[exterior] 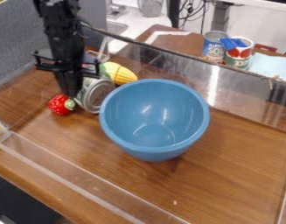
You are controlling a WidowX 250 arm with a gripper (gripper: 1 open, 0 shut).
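My gripper is at the upper left of the wooden floor, shut, pointing down among a few objects, with nothing clearly seen between its fingers. A red strawberry-like toy lies just below it. A silver can lies on its side right of the toy, partly behind it. A yellow corn toy sits behind the can. A large blue bowl stands in the centre.
Clear walls edge the wooden floor, whose front and right are bare. Beyond the back wall stand two cans and a light blue cloth.
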